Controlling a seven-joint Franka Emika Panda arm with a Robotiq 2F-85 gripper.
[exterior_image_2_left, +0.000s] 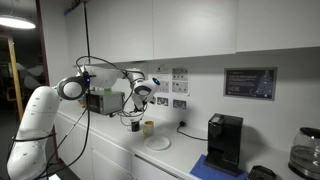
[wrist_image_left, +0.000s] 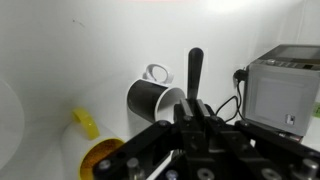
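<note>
My gripper is shut on a slim dark utensil, whose rounded end points up in the wrist view; what kind of utensil it is I cannot tell. Just left of it lies a black mug with a white inside, and a yellow mug shows at the lower left. From outside, the gripper hangs over the counter, above the black mug. The yellow mug stands to that mug's right.
A white plate lies in front of the mugs. Behind on the left sits a silver oven. Further right, a black coffee machine stands on a blue mat, with a glass coffee pot at the far right.
</note>
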